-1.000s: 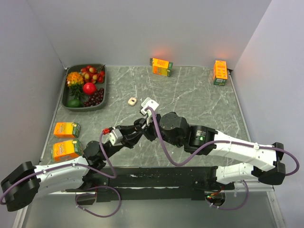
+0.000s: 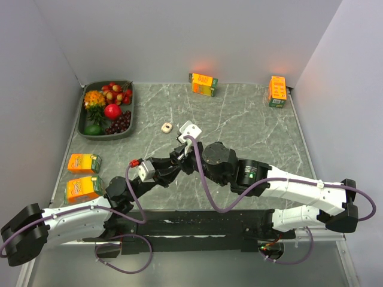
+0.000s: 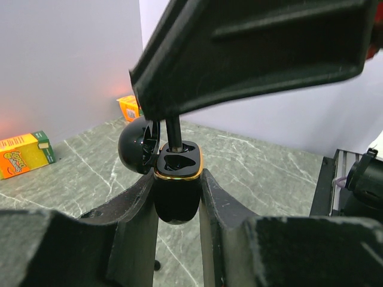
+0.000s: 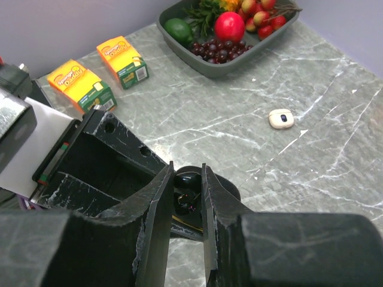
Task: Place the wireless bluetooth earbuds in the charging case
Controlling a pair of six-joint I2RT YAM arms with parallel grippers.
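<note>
In the left wrist view my left gripper is shut on the black charging case (image 3: 176,185), held upright, its lid (image 3: 134,146) open on the left side. Above it, my right gripper's dark fingers reach down, with a thin black earbud stem (image 3: 173,131) entering the case's top opening. In the right wrist view my right gripper is shut on the black earbud (image 4: 187,179), directly over the case. In the top view both grippers (image 2: 173,161) meet above the middle-left of the table, where the small parts are hidden by the arms.
A fruit tray (image 2: 84,122) stands at the back left. Orange boxes lie at the left (image 2: 85,163) and back (image 2: 203,85). A small white object (image 2: 167,128) rests mid-table (image 4: 323,167), whose back and back right hold orange boxes.
Both grippers have shifted very slightly in the top view, staying together at the same place; little else has changed.
</note>
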